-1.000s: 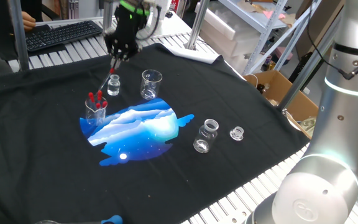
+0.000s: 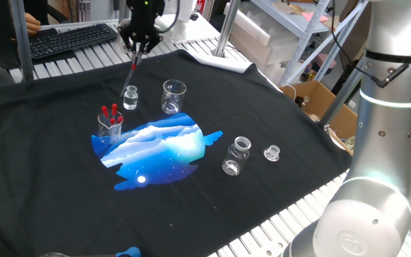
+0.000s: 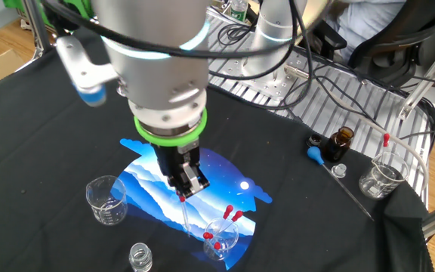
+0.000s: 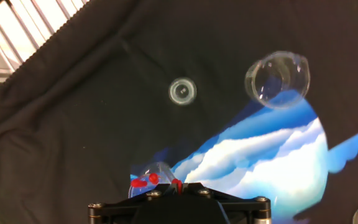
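Note:
My gripper is shut on a glass dropper, holding it by its red bulb with the thin tube hanging down at a slant. In exterior view 2 the gripper shows with the dropper's tube below it, near the beaker of droppers. That beaker holds several red-bulbed droppers. A small clear bottle, uncapped, stands close by; the wrist view shows its round mouth ahead of the gripper. Whether the dropper's tip touches anything is hard to tell.
An empty beaker stands beside the small bottle. Farther off are a larger clear bottle and a glass stopper. An amber bottle, a blue-bulbed dropper and another beaker occupy the opposite side. Much black cloth lies bare.
In exterior view 1 my gripper and the dropper have moved up and a little to the right, away from the beaker of droppers. The glassware stands where it was.

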